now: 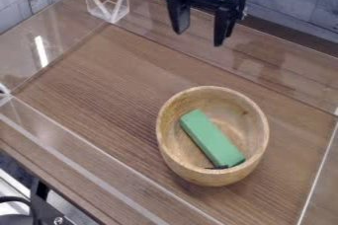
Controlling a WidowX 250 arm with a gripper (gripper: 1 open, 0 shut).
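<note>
My black gripper hangs at the top middle of the camera view, over the back of the wooden table, well behind a round pale bowl. The bowl holds a green rectangular block, lying tilted along its length, with a small dark bit near its lower end. The two gripper fingers point down and stand apart, with nothing visible between them.
Clear wire-like shapes stand at the back left and at the left edge. Black cable or hardware shows at the bottom left corner. The table's middle and right are clear except for the bowl with the green block.
</note>
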